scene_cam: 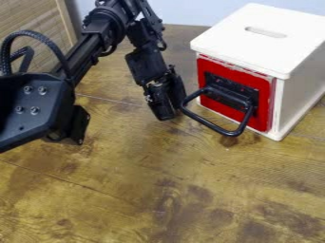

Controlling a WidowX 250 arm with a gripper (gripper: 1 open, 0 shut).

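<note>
My black gripper (165, 100) hangs low over the wooden floor, just left of a white box (269, 43) with a red front panel (211, 66). A black U-shaped handle (226, 132) juts out from the black plate on that panel, its near left end close to my fingertips. Whether they touch it I cannot tell. The fingers are dark and overlap in this view, with nothing visible held between them.
A large black arm mount (36, 106) fills the left side. Bare wooden floor (165, 195) is clear in the foreground. A wooden board and a pale wall are behind.
</note>
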